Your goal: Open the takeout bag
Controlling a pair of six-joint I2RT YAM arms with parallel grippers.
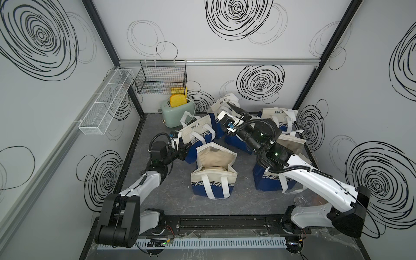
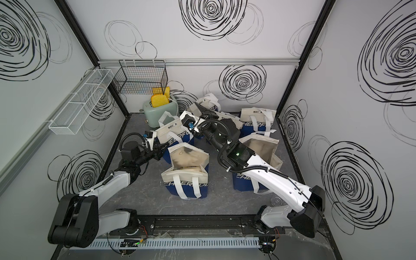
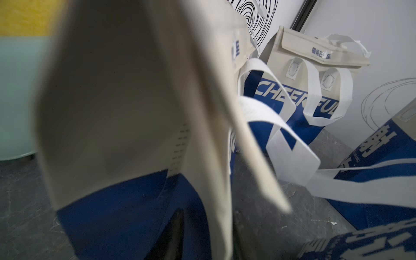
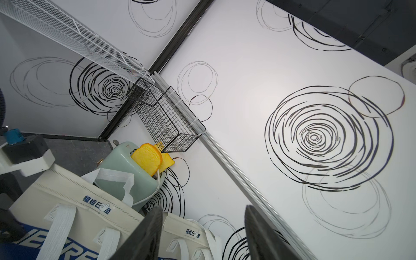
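Observation:
A blue-and-cream takeout bag [image 1: 198, 133], folded shut at its top, leans at an angle beside my left gripper [image 1: 187, 150]. In the left wrist view, the bag's side panel [image 3: 130, 216] fills the near view and its seam comes down between my fingers, which stand open. My right gripper hangs higher, over the back bags, its fingers apart with nothing between them. Nearer the front, another bag [image 1: 213, 186] stands with its mouth wide open. At the right, a further bag [image 1: 268, 179] also has an open mouth.
Behind the leaning bag stands a green toaster [image 1: 177, 116] with yellow bread slices [image 1: 177, 101]. Other folded bags, including one at the back right [image 1: 277, 113], crowd the rear. A wire basket [image 1: 161, 78] hangs above. Table space is free at front left.

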